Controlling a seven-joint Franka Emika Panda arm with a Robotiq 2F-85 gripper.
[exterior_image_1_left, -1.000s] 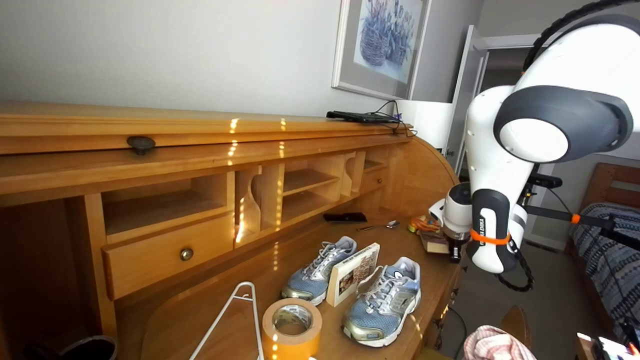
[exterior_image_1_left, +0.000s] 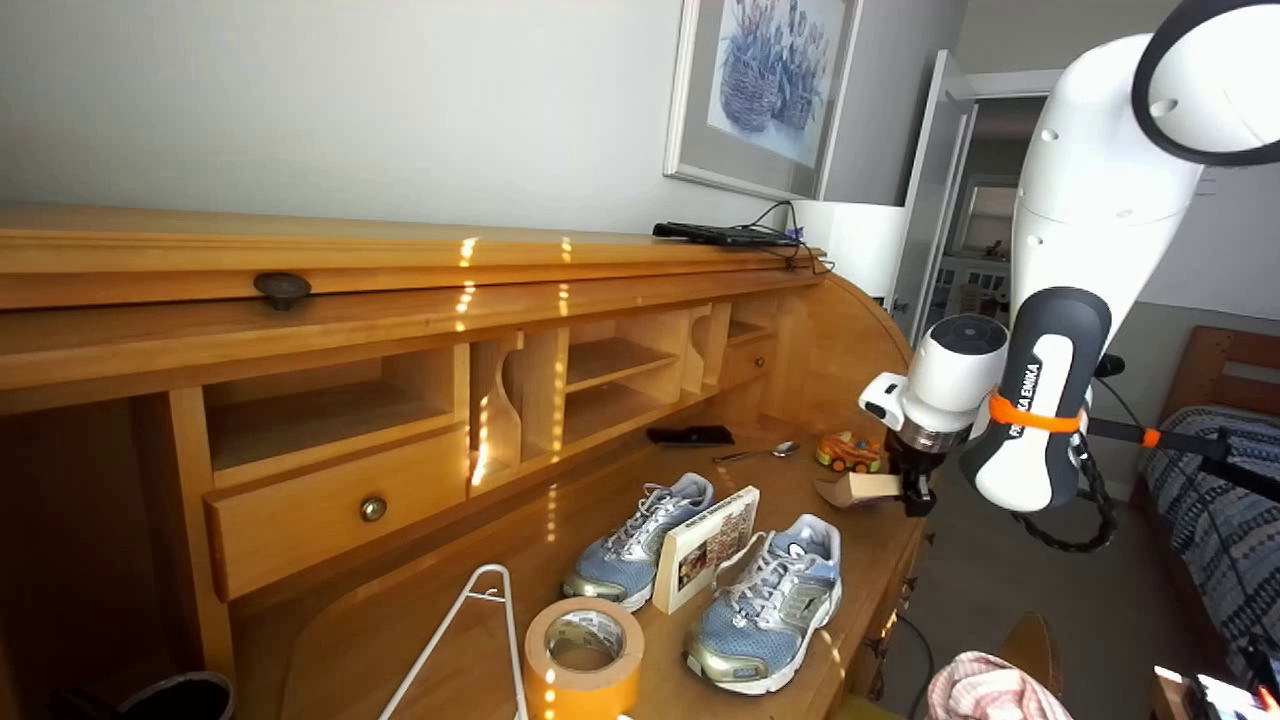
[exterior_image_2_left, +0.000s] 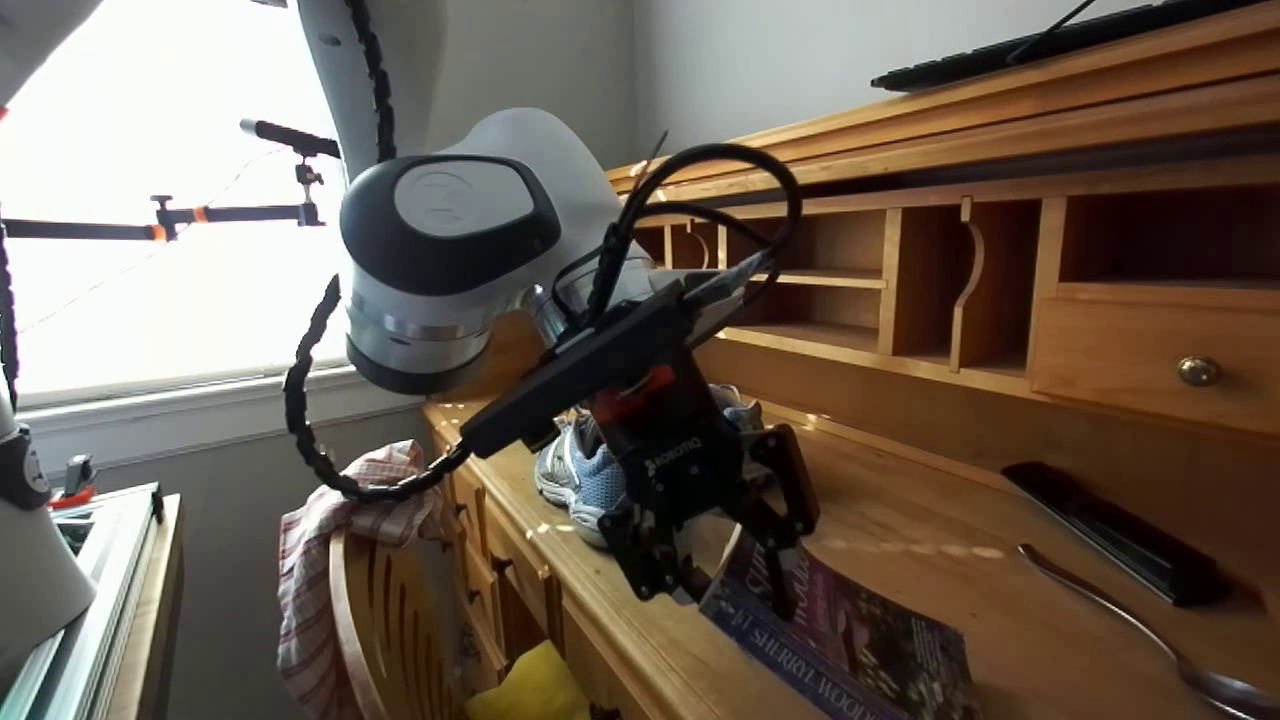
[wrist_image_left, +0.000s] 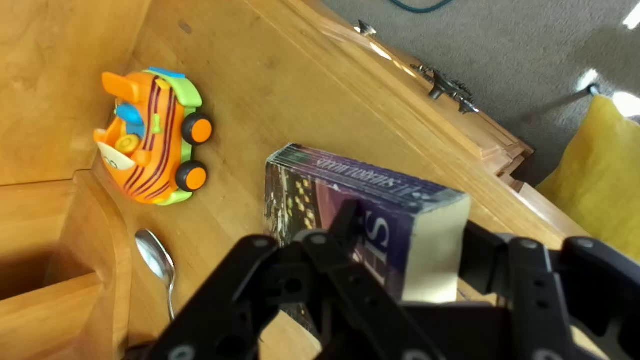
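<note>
A thick purple paperback book (wrist_image_left: 372, 180) lies between the fingers of my gripper in the wrist view, one finger across its cover and the other at its opposite side. Exterior view 2 shows the gripper (exterior_image_2_left: 720, 588) at one end of the book (exterior_image_2_left: 864, 636), whose cover bends up near the fingers. In exterior view 1 the book (exterior_image_1_left: 866, 487) looks tilted, its gripped end raised beside the gripper (exterior_image_1_left: 918, 502). Whether its far end touches the desk is hard to see.
An orange toy car (wrist_image_left: 156, 135) and a spoon (wrist_image_left: 157, 259) lie near the book on the desk. Two shoes (exterior_image_1_left: 774, 606) with a framed picture (exterior_image_1_left: 708, 548) between them, and an orange tape roll (exterior_image_1_left: 584, 660), occupy the desk's middle. The desk's open edge borders the floor.
The arm's upper links have swung and the wrist has shifted right in exterior view 1. Flatter on the desk before, the book is now tilted with its gripped end higher.
</note>
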